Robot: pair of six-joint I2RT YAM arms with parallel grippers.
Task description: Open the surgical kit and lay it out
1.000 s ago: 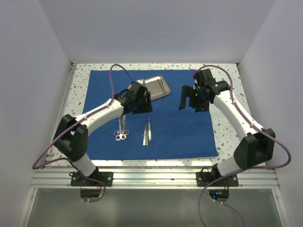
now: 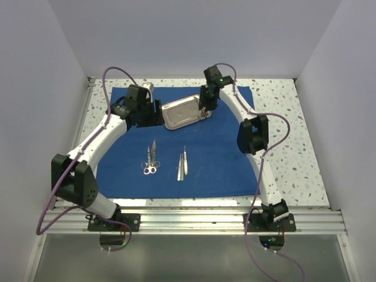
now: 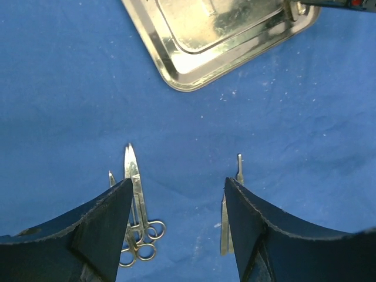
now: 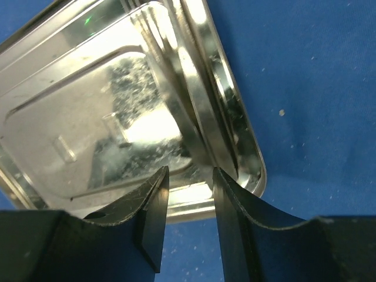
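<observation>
A shiny metal tray [image 2: 178, 113] lies tilted on the blue cloth [image 2: 214, 158] toward the back. In the right wrist view, long flat metal tweezers [image 4: 201, 106] rest along one side inside it. Over the tray's right end is my right gripper, part open, its fingertips around the near end of the tweezers in view; contact cannot be told. My left gripper [image 2: 159, 111] hangs part open by the tray's left end, empty. On the cloth lie scissors-like instruments [image 3: 136, 197] at left and slim scalpel-like tools [image 3: 239, 170] beside them.
The cloth's right front and middle are bare. A speckled tabletop [image 2: 296, 153] borders the cloth, with a metal rail [image 2: 194, 216] along the front. The arms stand apart, at opposite ends of the tray.
My right gripper has moved back and left, from beside the tray to above its right end. The left one has gone back and left. Tray and laid-out tools stay put.
</observation>
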